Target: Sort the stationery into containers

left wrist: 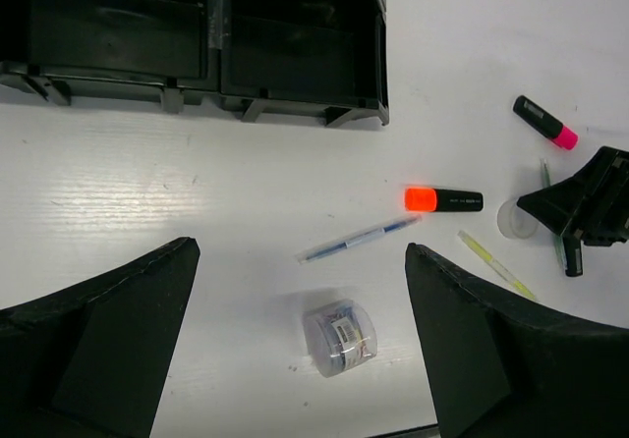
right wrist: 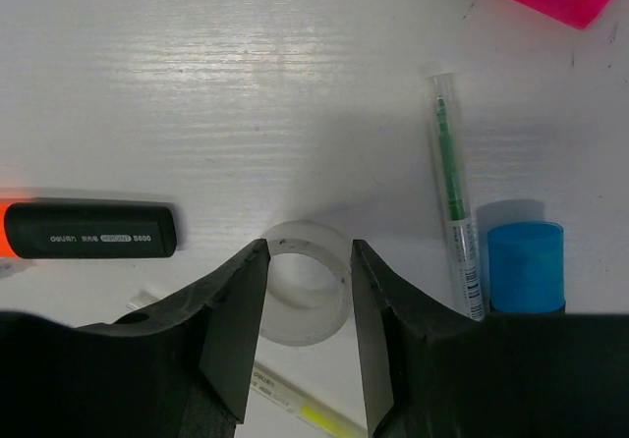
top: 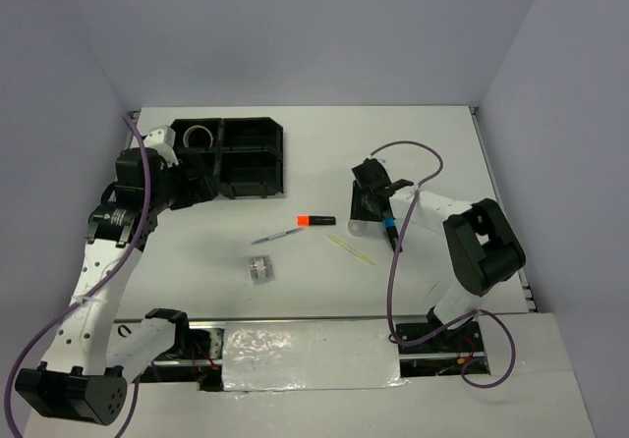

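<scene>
A clear tape roll point(right wrist: 307, 286) lies flat on the table, and my right gripper is over it, part open, a fingertip at either side of the ring. Left of it is an orange-capped marker point(top: 316, 221). A blue pen point(left wrist: 358, 239), a yellow pen point(top: 350, 249) and a clear round container point(left wrist: 339, 338) lie nearby. Beside the right gripper are a green pen point(right wrist: 455, 197) and a blue-capped marker point(right wrist: 526, 266). A pink-capped marker point(left wrist: 545, 122) lies farther back. My left gripper stands open and empty above bare table.
The black compartment box point(top: 252, 192) stands at the back left, with a tan tape roll point(top: 198, 136) in its back-left compartment. The front-left table is clear. A raised edge point(top: 324, 319) runs along the front.
</scene>
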